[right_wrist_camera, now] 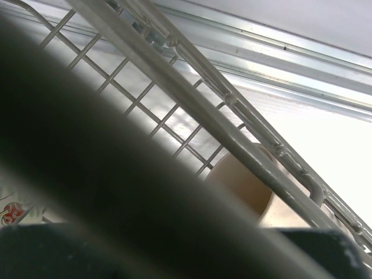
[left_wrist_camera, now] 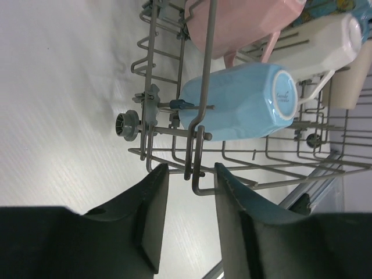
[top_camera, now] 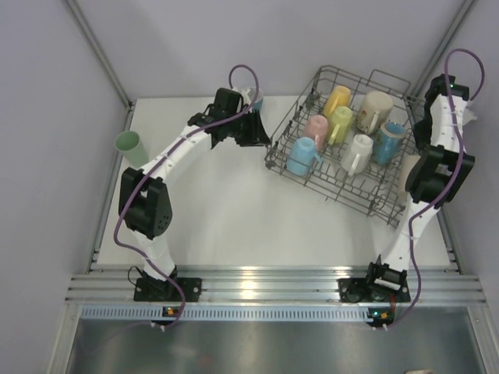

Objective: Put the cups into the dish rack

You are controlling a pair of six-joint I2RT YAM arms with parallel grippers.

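Note:
The wire dish rack (top_camera: 327,189) holds several cups standing upside down: a light blue cup (top_camera: 300,157), a pink cup (top_camera: 316,128), a lime cup (top_camera: 340,123), a yellow cup (top_camera: 337,98), a large beige cup (top_camera: 375,109), a white cup (top_camera: 358,153) and a patterned blue cup (top_camera: 388,142). At the rack's left corner, my left gripper is partly open, with the corner wire showing between its fingertips. My right gripper is by the rack's right rim, its fingers apart; a blurred dark band hides much of that view.
A green cup (top_camera: 131,148) stands on the table at far left. Behind my left gripper, a bluish cup (top_camera: 257,99) is partly hidden. Another beige cup (right_wrist_camera: 241,186) lies at the rack's right side. The table's front middle is clear.

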